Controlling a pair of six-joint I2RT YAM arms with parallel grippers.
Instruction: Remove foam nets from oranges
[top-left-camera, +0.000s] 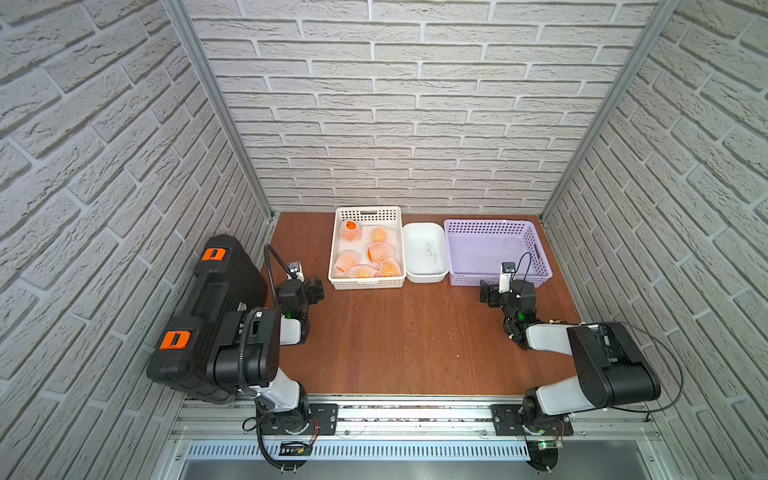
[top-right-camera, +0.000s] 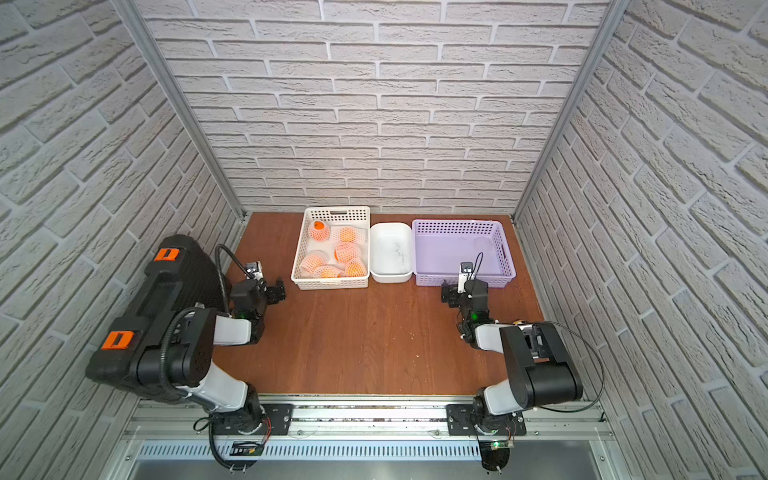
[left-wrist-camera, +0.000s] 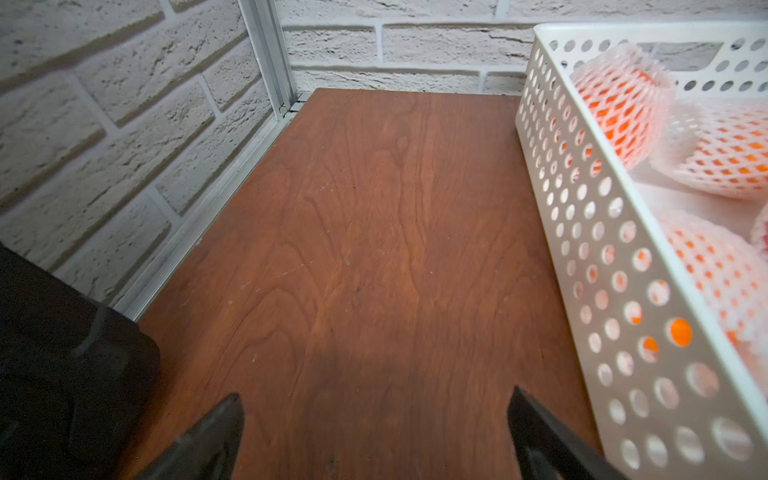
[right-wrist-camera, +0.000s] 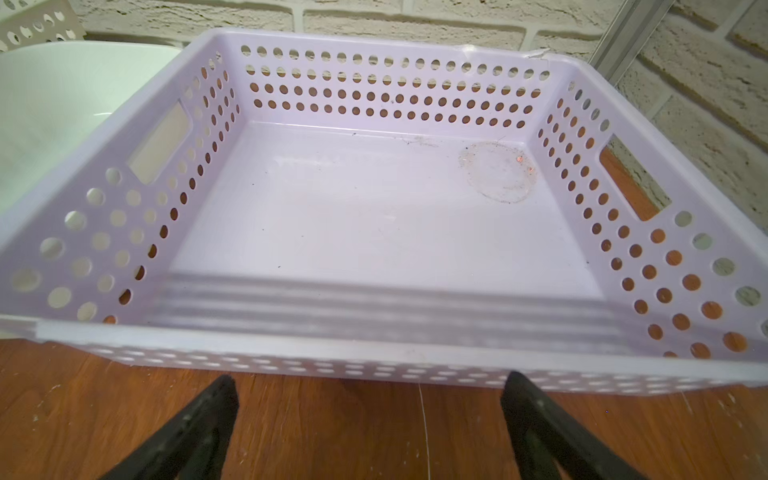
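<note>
Several oranges in white foam nets lie in the white perforated basket at the back left, one netted orange in its far left corner. Another netted orange shows over the basket's side in the left wrist view. My left gripper stands open over bare wood, left of that basket, with nothing between its fingers. My right gripper is open and empty too, just in front of the purple basket. That basket holds no oranges. Between the two baskets sits a white tray without oranges.
A black case with orange latches stands along the left side, close to the left arm. Brick-patterned walls close off the back and sides. The wooden table is clear between the arms.
</note>
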